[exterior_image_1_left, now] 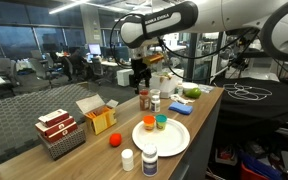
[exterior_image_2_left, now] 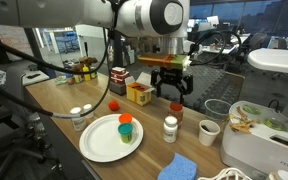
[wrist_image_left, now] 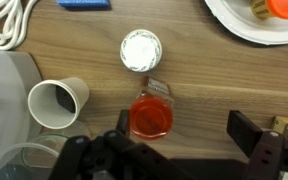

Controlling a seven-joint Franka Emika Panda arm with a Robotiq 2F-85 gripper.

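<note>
My gripper is open above the table, with nothing between its fingers. Below it in the wrist view stands a jar with a red top [wrist_image_left: 151, 117], in the gap but nearer the left finger. In exterior view 2 the same brownish-red jar [exterior_image_2_left: 175, 113] stands below the gripper [exterior_image_2_left: 170, 88], clear of it. A white-lidded bottle [wrist_image_left: 141, 50] and a white cup [wrist_image_left: 60, 100] are close to the jar. The gripper [exterior_image_1_left: 142, 74] hangs over this group in exterior view 1, where its fingertips are hard to make out.
A white plate [exterior_image_2_left: 99, 145] holds orange and green cups. Nearby are a red ball [exterior_image_1_left: 115, 140], an open yellow box [exterior_image_1_left: 100, 118], a dark basket [exterior_image_1_left: 63, 145] with red boxes and a blue cloth [exterior_image_1_left: 180, 108]. A white bin [exterior_image_2_left: 258, 145] stands beside the white cup.
</note>
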